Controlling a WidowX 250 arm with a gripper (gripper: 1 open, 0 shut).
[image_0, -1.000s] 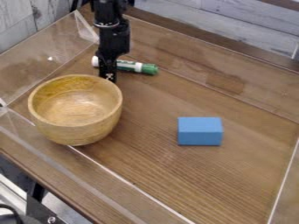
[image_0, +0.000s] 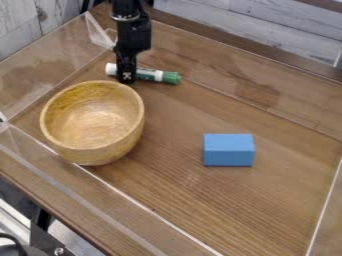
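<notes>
My gripper (image_0: 127, 77) hangs from the top centre-left, its tip low over a white and green tube (image_0: 159, 75) lying on the wooden table behind a large yellow bowl (image_0: 91, 135). The fingers are dark and small in the view and look shut; whether they touch the tube is unclear.
A blue block (image_0: 227, 149) lies on the right half of the table (image_0: 254, 210). The middle and right of the table are mostly clear. The table's left edge runs past the bowl at the lower left.
The arm and gripper have shifted slightly back, away from the bowl. The tube and block look much the same.
</notes>
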